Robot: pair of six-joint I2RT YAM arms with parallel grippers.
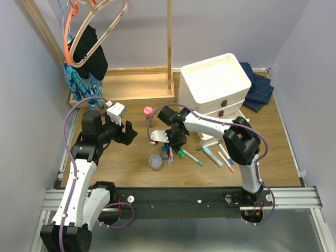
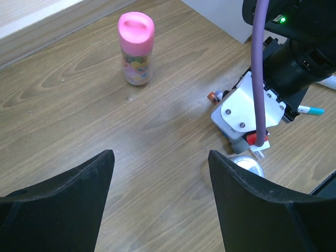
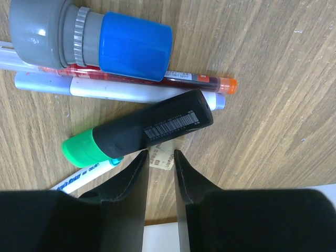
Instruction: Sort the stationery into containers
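Observation:
A small beige block (image 3: 161,156), perhaps an eraser, shows between the fingertips of my right gripper. The gap there is narrow, and whether the pads touch the block cannot be told. Just beyond lies a black marker with a green cap (image 3: 152,126), across a pale purple pen (image 3: 115,89) and a red pen (image 3: 189,80). Beside them is a grey and blue bottle (image 3: 134,44). My left gripper stands open and empty over bare wood. A pink-lidded jar (image 2: 136,47) is ahead of it. The white drawer box (image 1: 210,89) stands behind the right arm.
A clear round pot (image 1: 155,161) sits left of the pens. More pens and markers (image 1: 212,156) lie scattered to the right. Folded jeans (image 1: 257,89) are at the back right, a wooden rack (image 1: 136,100) at the back left. Free table lies between the left gripper and the pot.

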